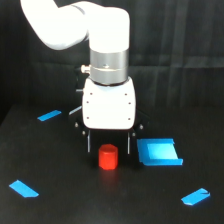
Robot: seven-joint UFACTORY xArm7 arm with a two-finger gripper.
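Observation:
Below my gripper (pixel 108 147) a small red object (pixel 108 156) stands on the dark table. The gripper is open, its two thin fingers wide apart. In the picture one finger passes to the left of the red object and the other to the right, with space on both sides. Whether the fingertips are level with it I cannot tell from this angle. No object is held.
Close by on the right lies a shallow blue tray or box (pixel 159 152). Pieces of blue tape mark the table at the back left (pixel 49 115), front left (pixel 23 188) and front right (pixel 196 197). The front middle is clear.

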